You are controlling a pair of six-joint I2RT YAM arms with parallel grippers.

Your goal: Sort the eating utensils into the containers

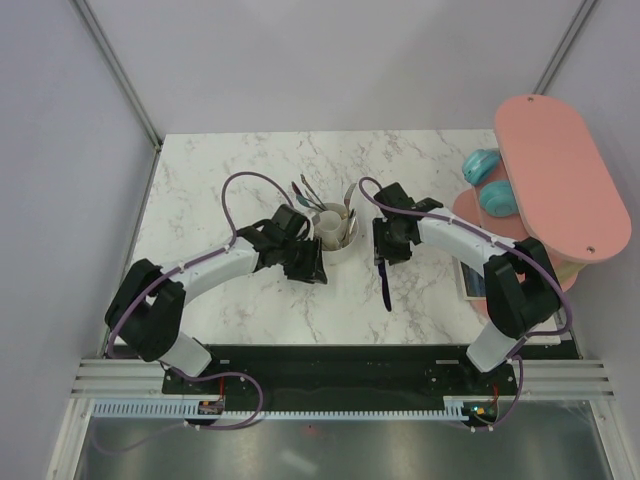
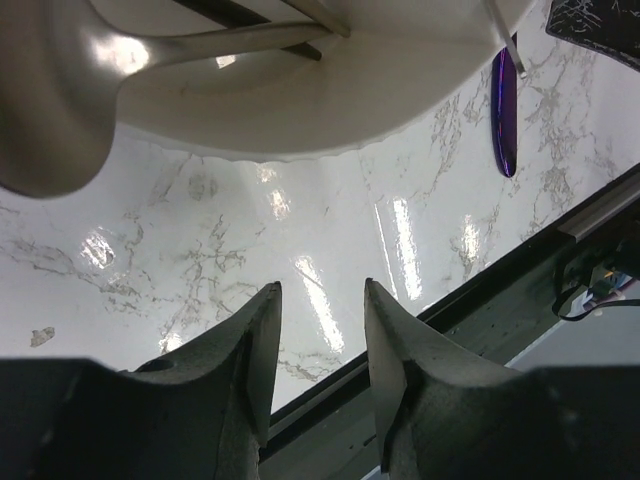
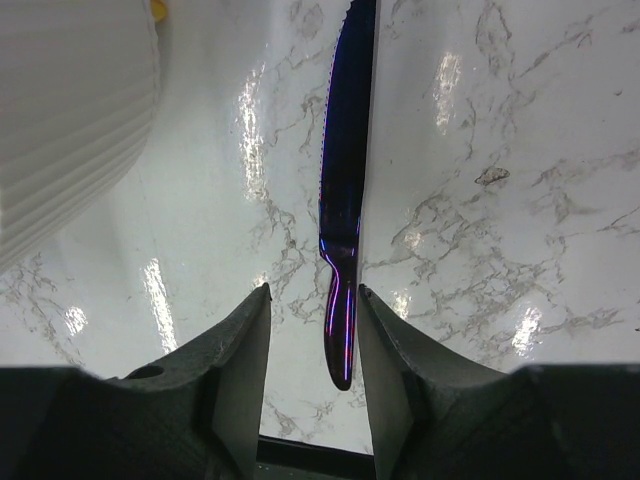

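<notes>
A dark, shiny knife [image 3: 343, 170] lies flat on the marble table, its handle toward the front edge. Above that handle hovers my right gripper, open, with the handle under the gap and not gripped. Just left of the knife stands the white round container [image 1: 346, 252] with several utensils [image 1: 348, 195] leaning in it and a white cup in its middle. My left gripper is open and empty at the container's front left. In the left wrist view a metal spoon [image 2: 60, 110] looms large over the container's rim.
A pink shelf unit [image 1: 565, 170] with teal items [image 1: 498, 198] stands at the right edge. The marble table [image 1: 200, 190] is clear at the back left and along the front.
</notes>
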